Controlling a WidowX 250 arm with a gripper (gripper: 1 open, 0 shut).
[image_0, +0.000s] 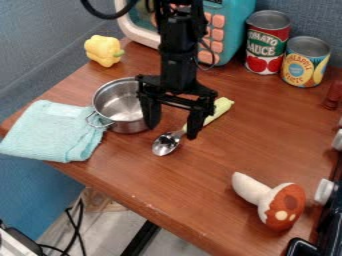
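Observation:
My black gripper hangs open over the middle of the table, its fingers either side of a spot just behind a metal spoon. The spoon lies on the wood with a pale yellow-green strip behind it, partly hidden by my gripper. A steel pot stands just left of the gripper. A folded light-blue towel lies at the left edge.
A yellow toy, a tomato sauce can, a second can and a teal toy appliance are at the back. A toy mushroom lies front right. Bare table is in front.

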